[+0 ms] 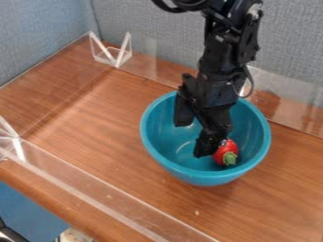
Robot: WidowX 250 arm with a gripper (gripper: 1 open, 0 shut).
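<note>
A teal bowl (pixel 161 145) sits on the wooden table, right of centre. Inside it at the lower right lies a red strawberry (pixel 226 152) with a green top. My black gripper (pixel 195 136) hangs down into the bowl from above, open, its fingers to the left of and above the strawberry, with no object seen between them.
The wooden table (pixel 83 112) is clear to the left of the bowl. Clear plastic edging runs along its back and front edges, with white brackets at the left. A grey padded wall stands behind.
</note>
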